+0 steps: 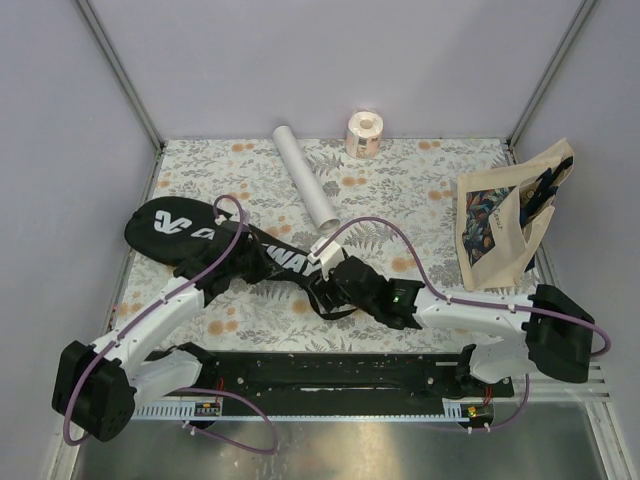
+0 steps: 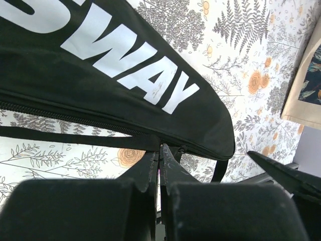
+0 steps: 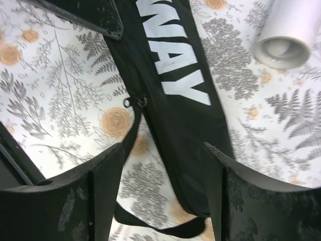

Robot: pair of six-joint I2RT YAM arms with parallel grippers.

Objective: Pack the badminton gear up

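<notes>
The long black racket bag (image 1: 155, 238) with white lettering lies diagonally on the patterned cloth, its narrow end between my grippers. In the left wrist view, the fingertips of my left gripper meet on thin black material at the bag's zippered edge (image 2: 65, 118); a black strap (image 2: 75, 139) runs up to them. My right gripper stands open above the bag's narrow end, with nothing held between its fingers. Beyond its tips, a zipper pull (image 3: 135, 102) shows at the bag's edge with a strap hanging from it.
A white tube (image 1: 305, 180) lies behind the bag, and a paper roll (image 1: 364, 134) stands at the back. To the right, a beige tote (image 1: 490, 235) holds dark items. Bare cloth (image 1: 420, 185) lies between tube and tote.
</notes>
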